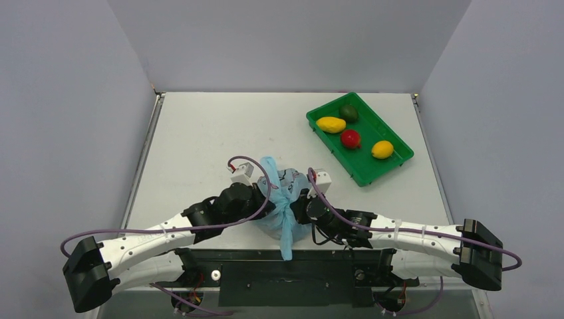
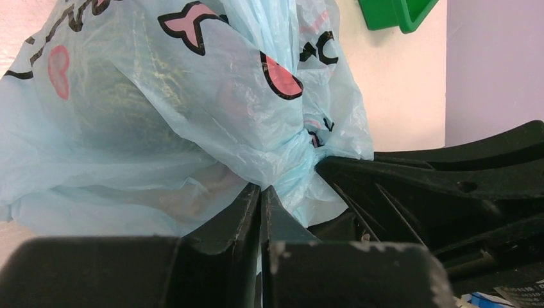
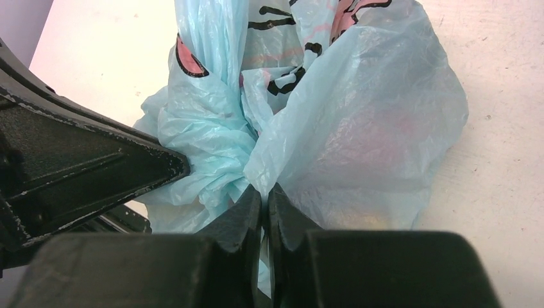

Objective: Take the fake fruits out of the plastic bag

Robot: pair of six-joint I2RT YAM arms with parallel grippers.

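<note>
The light blue plastic bag [image 1: 286,199] sits at the front middle of the table, its handles knotted. Faint greenish and pinkish tints show through its film in the left wrist view, reddish and yellowish ones in the right wrist view; a dark, rounded shape can be made out in the left one. My right gripper is shut on a fold of the bag [image 3: 365,128] beside the knot. My left gripper is shut too, with bunched film of the bag [image 2: 192,122] running in between its fingertips. In the top view both grippers hide part of the bag.
A green tray [image 1: 338,157] at the back right holds a mango [image 1: 330,125], an avocado [image 1: 348,113], a red fruit [image 1: 350,139] and a lemon [image 1: 382,149]. The two grippers stand close together. The table's back left [image 1: 206,133] is clear.
</note>
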